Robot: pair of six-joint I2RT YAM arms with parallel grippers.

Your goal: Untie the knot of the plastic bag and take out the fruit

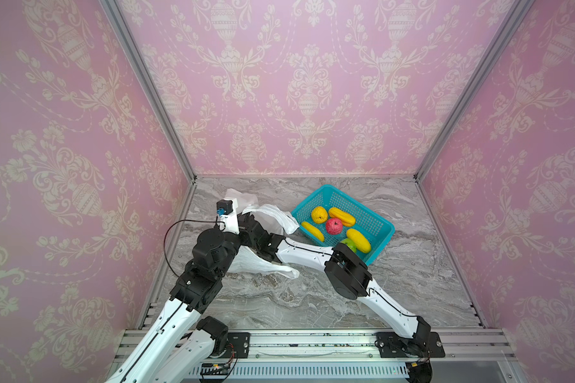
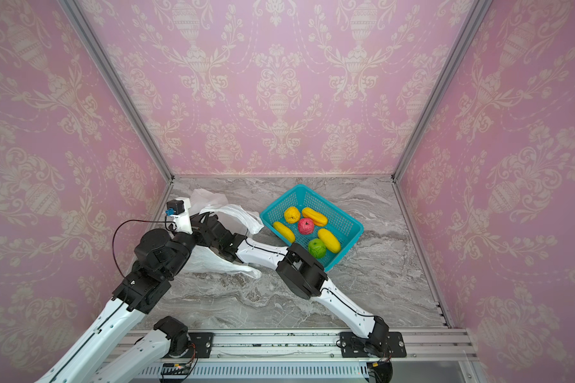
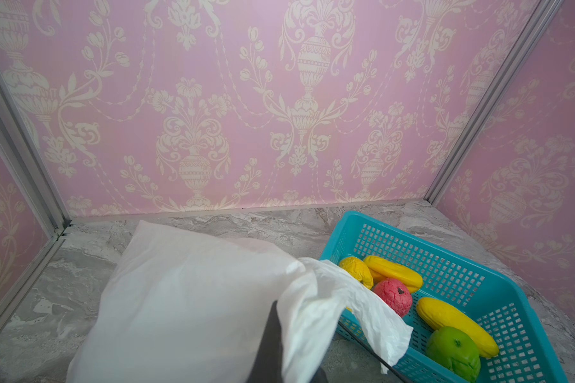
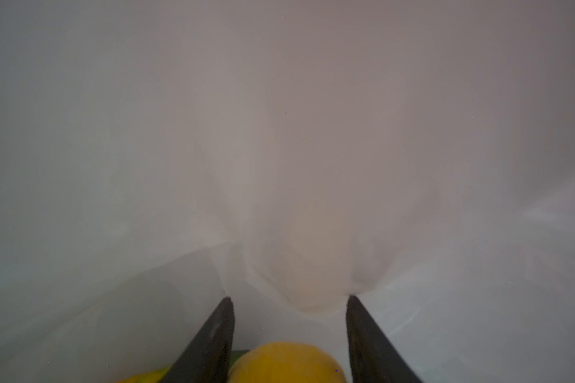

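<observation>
The white plastic bag point(image 3: 185, 300) lies left of the basket with its mouth spread open. My left gripper is shut on the plastic near that mouth; gathered film hides part of its fingers. My right gripper reaches inside the bag, its fingers closed around a rounded yellow fruit point(image 4: 288, 365). Behind that fruit, at the bottom edge of the right wrist view, show another yellow piece point(image 4: 143, 378) and a bit of green. From above, the arms and film cover both sets of fingertips.
A teal basket point(image 1: 380, 223) stands right of the bag, holding several fruits: a red one point(image 2: 306, 226), a green one point(image 2: 317, 247) and yellow ones point(image 2: 329, 240). A bag flap point(image 3: 386, 335) hangs by its near-left rim. Bare marble lies in front and to the right.
</observation>
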